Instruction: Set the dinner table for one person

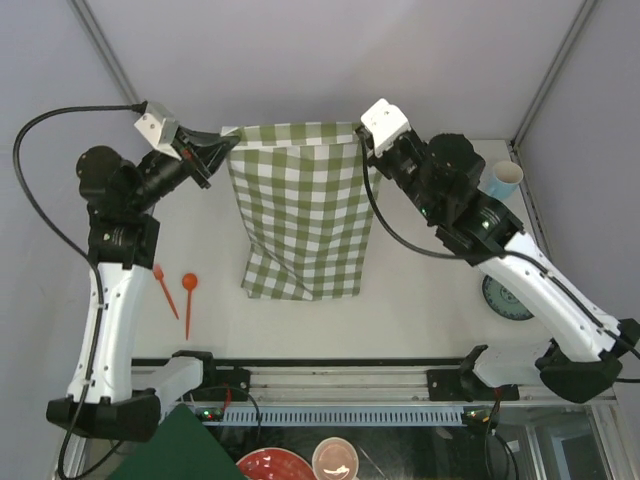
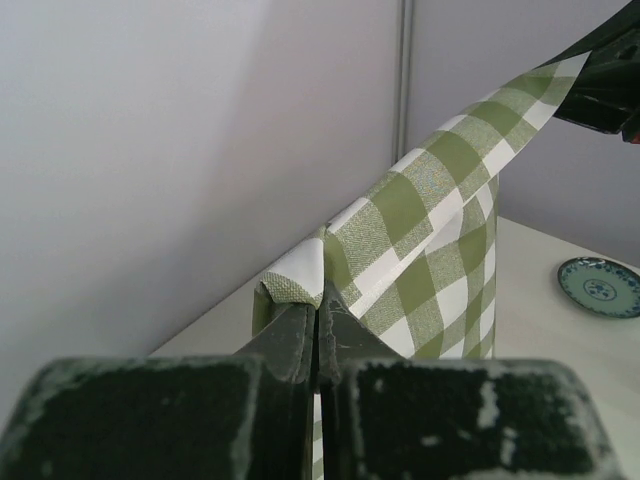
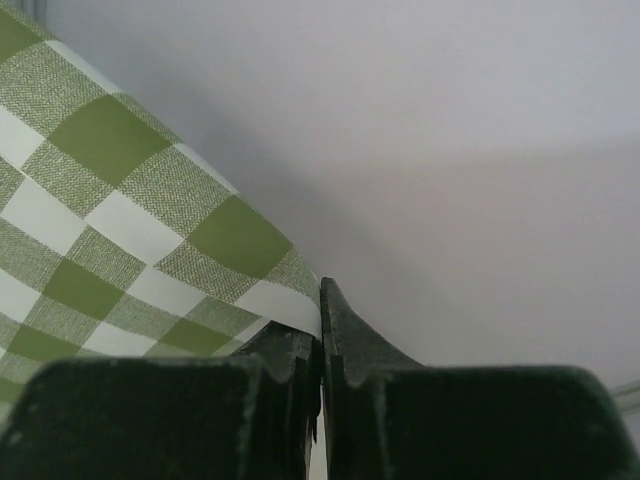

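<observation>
A green-and-white checked cloth (image 1: 300, 215) hangs between my two arms, its top edge stretched across and its lower part over the white table. My left gripper (image 1: 236, 137) is shut on the cloth's upper left corner; in the left wrist view the fabric comes out of the closed fingertips (image 2: 338, 320). At the upper right corner my right gripper (image 1: 364, 140) is shut on the cloth too, and the right wrist view shows the edge pinched at its tips (image 3: 322, 320). The lower left corner of the cloth looks folded or bent.
An orange fork (image 1: 165, 290) and an orange spoon (image 1: 189, 303) lie on the table's left. To the right are a blue cup (image 1: 503, 180) and a patterned plate (image 1: 507, 299). A red plate (image 1: 275, 465) and a pink bowl (image 1: 335, 458) sit beyond the front edge.
</observation>
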